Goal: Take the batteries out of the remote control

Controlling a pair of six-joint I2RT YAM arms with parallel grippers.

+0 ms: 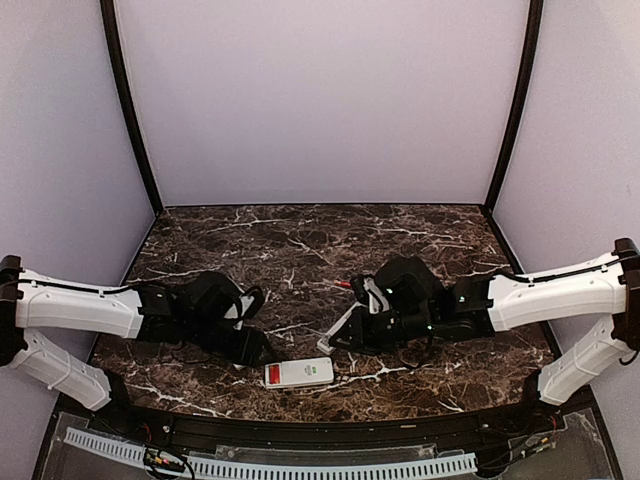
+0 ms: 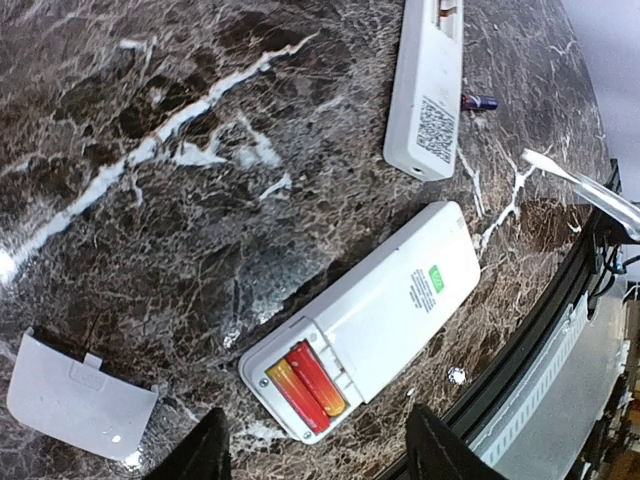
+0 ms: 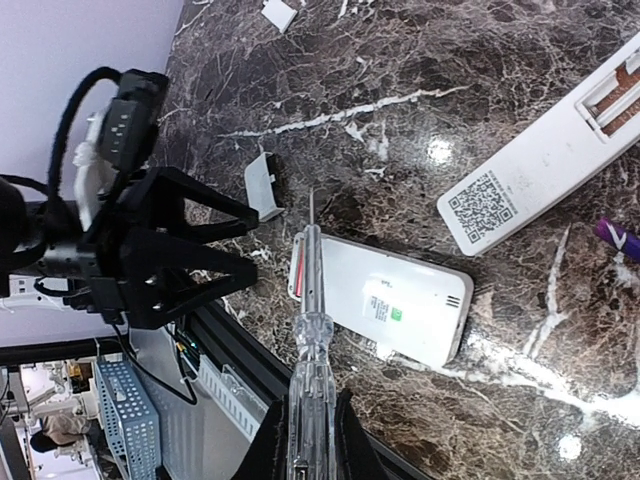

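A white remote (image 2: 398, 300) lies near the front edge with its battery bay open; two orange-red batteries (image 2: 308, 385) sit in it. The removed cover (image 2: 80, 395) rests beside it. My left gripper is over the remote's battery end, its fingers apart with nothing between them. My right gripper is shut on a slender, clear-handled metal tool (image 3: 313, 280), whose tip is above the table near the remote.
A second white remote (image 3: 530, 155) lies behind the first, with a purple battery (image 3: 615, 237) beside it. The front table edge and rail are close. The back of the marble table is largely clear.
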